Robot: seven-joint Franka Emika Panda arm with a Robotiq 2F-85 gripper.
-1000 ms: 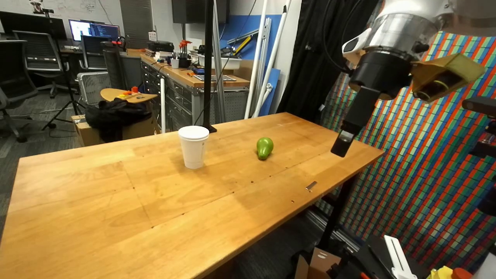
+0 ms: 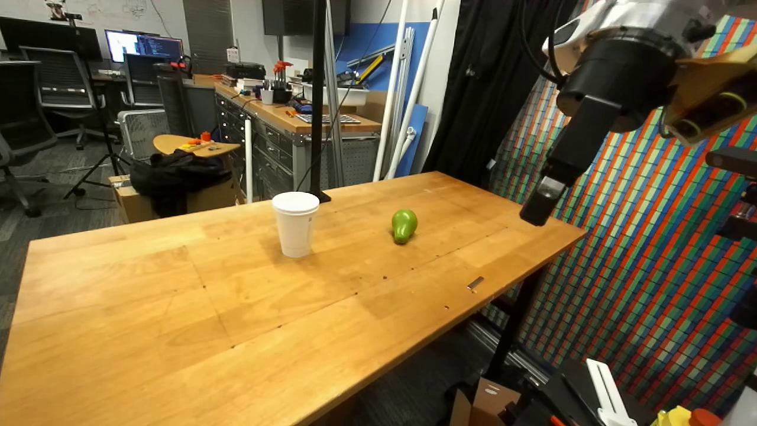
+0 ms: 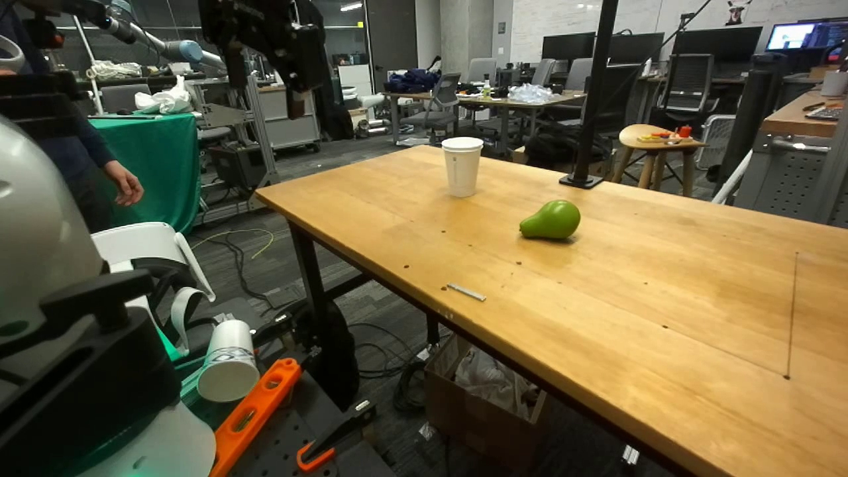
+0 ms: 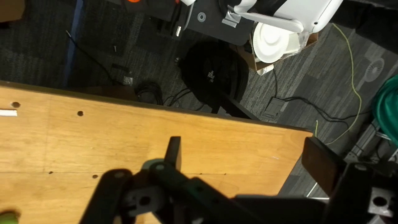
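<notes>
A white lidded paper cup (image 2: 295,226) stands upright on the wooden table (image 2: 142,305); exterior view 2 shows the same cup (image 3: 462,167) near the table's far end. Apart from it lies a green pear-shaped object (image 2: 404,226), seen also as a green fruit (image 3: 552,220) on its side. Only a blurred green edge (image 4: 9,217) of it enters the wrist view, where the cup is not visible. High above the table, clear of both objects, hangs my gripper (image 2: 543,202). The wrist view has my gripper open, its fingers wide apart with nothing between them.
A small metal strip (image 3: 466,291) lies near one table edge. A black post (image 3: 589,103) rises from the opposite edge. Most of the tabletop is clear. Beyond the table, a person's hand (image 3: 124,183) shows at the left of exterior view 2.
In exterior view 1 my arm and gripper have moved up and to the right, away from the fruit. The cup and the fruit have stayed in place.
</notes>
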